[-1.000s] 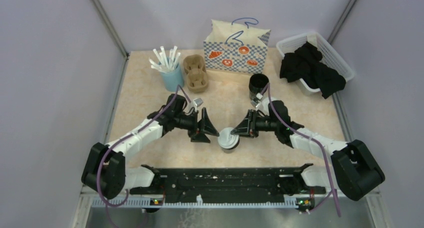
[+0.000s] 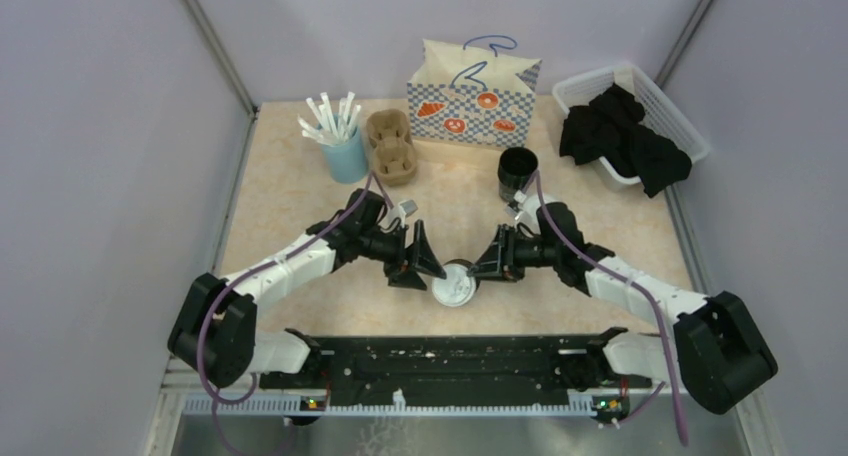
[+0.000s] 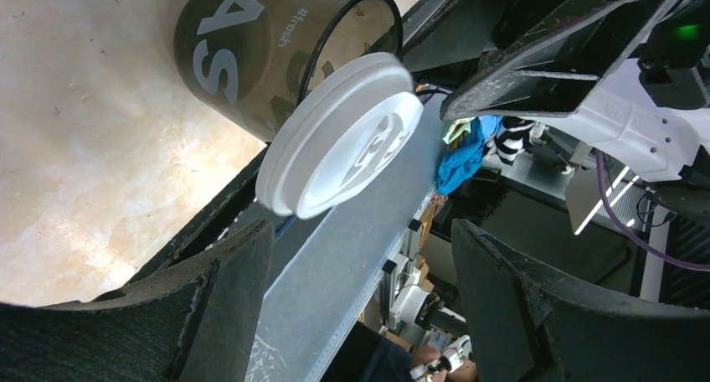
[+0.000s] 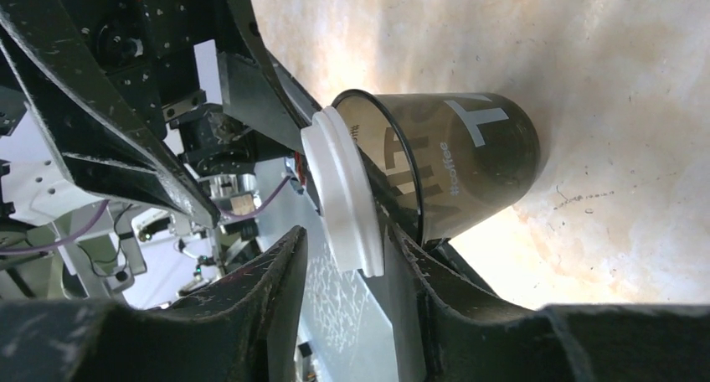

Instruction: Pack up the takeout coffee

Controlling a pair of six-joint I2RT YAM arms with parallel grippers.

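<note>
Near the table's front centre a dark translucent cup stands with a white lid (image 2: 452, 286) tilted at its mouth, seen edge-on in the right wrist view (image 4: 342, 193). My left gripper is open beside the lid, nothing between its fingers. My right gripper has its fingertips at the lid's edge, part open; whether it grips the lid I cannot tell.
A patterned paper bag (image 2: 470, 121) stands at the back, with a cardboard carrier (image 2: 390, 146), a blue straw holder (image 2: 345, 158), a second dark cup (image 2: 517, 176) and a white basket (image 2: 660, 116) with black cloth.
My left gripper has moved right toward the cup. The right gripper has shifted slightly, and the lid now sits a little lower and left in the top view.
</note>
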